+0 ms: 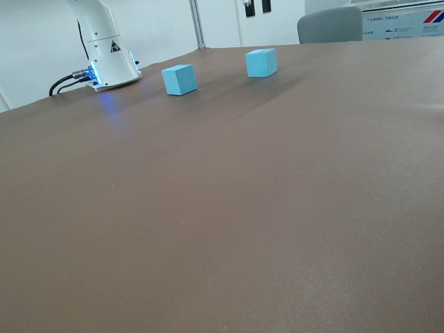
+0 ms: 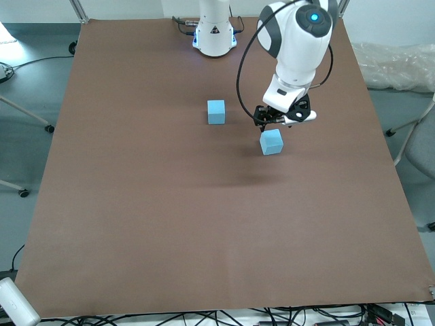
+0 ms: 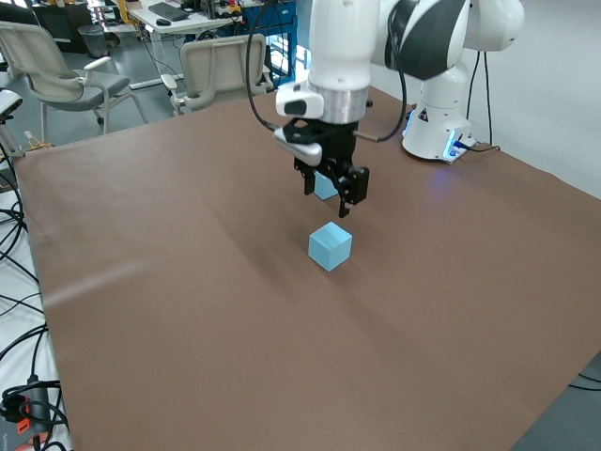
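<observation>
Two light blue cubes rest on the brown table. One cube (image 2: 271, 142) sits just below my black gripper (image 2: 262, 125) in the left view; the other cube (image 2: 216, 112) is further left and back. The top view shows both cubes (image 1: 261, 63) (image 1: 179, 80), with the gripper's fingertips at the top edge. In the right view my gripper (image 3: 331, 195) hangs above and behind the front cube (image 3: 330, 246), partly covering the rear cube (image 3: 327, 187). Whether its fingers are open or shut is unclear.
A white robot base (image 2: 213, 34) with cables stands at the table's back. The brown tabletop (image 2: 211, 224) is clear across its front and sides. Cables run along the table's edge.
</observation>
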